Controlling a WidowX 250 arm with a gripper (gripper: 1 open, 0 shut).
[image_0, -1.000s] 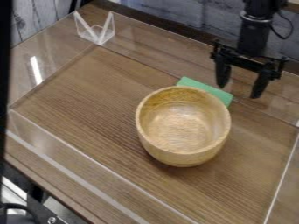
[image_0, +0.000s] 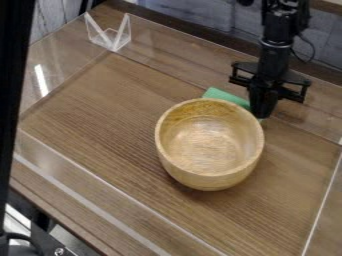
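Note:
My black gripper (image_0: 259, 100) is low over the wooden surface at the upper right, just behind a large light wooden bowl (image_0: 209, 142). Its fingertips are at a flat green object (image_0: 221, 96), which lies partly hidden behind the bowl's back rim and under the gripper. I cannot tell whether the fingers hold it.
A clear wire-like holder (image_0: 110, 30) stands at the back left. The wooden surface (image_0: 87, 120) is open on the left and front, with a dark gap past its left edge.
My gripper has come down toward the green object, and its fingers look closer together than before. The bowl has not visibly moved.

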